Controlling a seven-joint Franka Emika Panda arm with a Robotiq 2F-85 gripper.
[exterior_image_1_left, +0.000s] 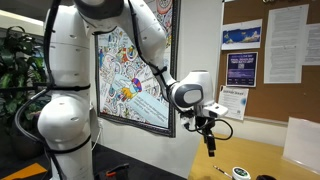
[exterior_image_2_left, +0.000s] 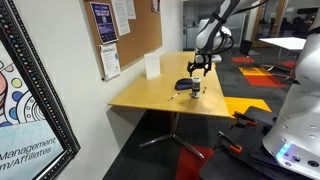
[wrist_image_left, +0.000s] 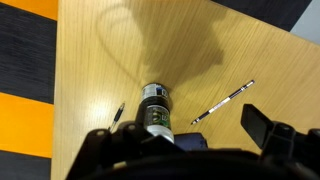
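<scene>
My gripper is open above the table, with its dark fingers spread at the bottom of the wrist view. A dark bottle with a pale label shows in the wrist view, partly covered by the gripper's body. To its right lies a slim black-and-white pen; a short dark pen is on its left. In exterior view 1 the gripper hangs over the table. The bottle stands upright in exterior view 2, below the gripper.
A dark, soft-looking item lies near the bottle. A white upright board stands farther along the wooden table. Much of the tabletop is bare. A colourful framed poster hangs behind the arm.
</scene>
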